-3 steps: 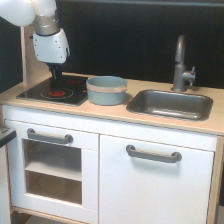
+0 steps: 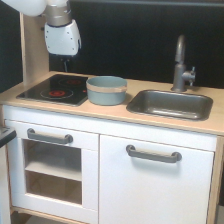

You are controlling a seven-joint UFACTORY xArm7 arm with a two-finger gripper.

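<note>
The white robot arm hangs at the top left with its gripper (image 2: 65, 62) above the black stovetop (image 2: 51, 93); its dark fingers are too small to tell apart. A grey-blue pot (image 2: 106, 92) sits on the wooden counter at the right edge of the stovetop, beside the red-lit hob ring. The gripper is above and left of the pot.
A steel sink (image 2: 169, 104) with a tall tap (image 2: 180, 62) fills the right of the counter. Below are a left cabinet (image 2: 60, 143) with a see-through front and a white right cabinet (image 2: 156, 184). A panel edge shows at the far left.
The arm has moved to the right and slightly up over the stovetop. The pot and the rest of the kitchen look unchanged.
</note>
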